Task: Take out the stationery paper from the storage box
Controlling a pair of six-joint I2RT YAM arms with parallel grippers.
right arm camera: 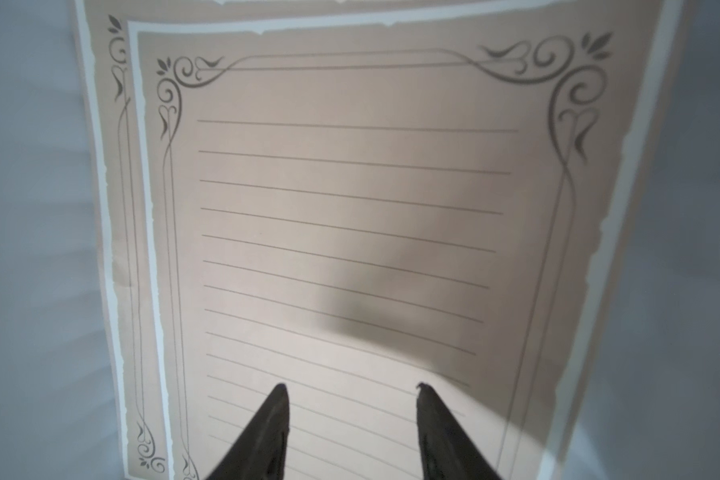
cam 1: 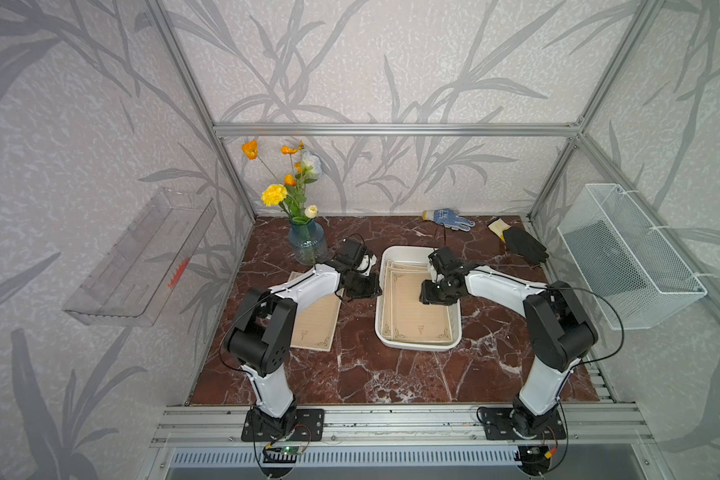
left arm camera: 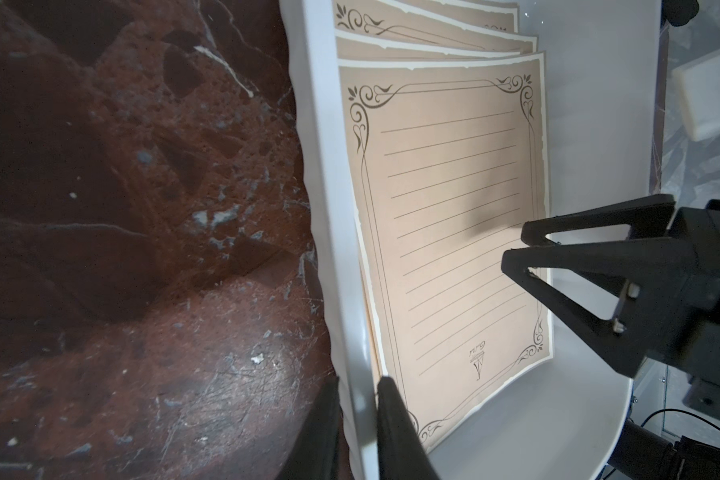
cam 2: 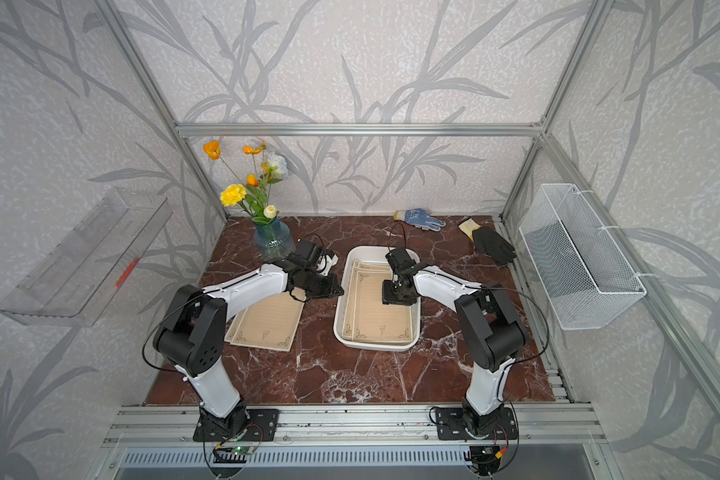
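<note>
Several beige stationery sheets (left arm camera: 456, 168) with scroll corners lie overlapping in the white storage box (cam 1: 417, 345). My left gripper stands at the box's left wall, one finger on each side of the rim. Its gap is narrow, and whether the fingers press on the wall cannot be told. Over the top sheet (right arm camera: 344, 200) is my right gripper, its fingers apart with no sheet visibly pinched between them. From the frames I cannot tell if its tips touch the paper.
More stationery paper (cam 1: 313, 324) lies on the table left of the box, under the left arm. A blue vase of flowers (cam 1: 306, 240) stands behind it. Gloves (cam 1: 449, 218) lie at the back. In front of the box, the marble table (cam 1: 392, 380) is clear.
</note>
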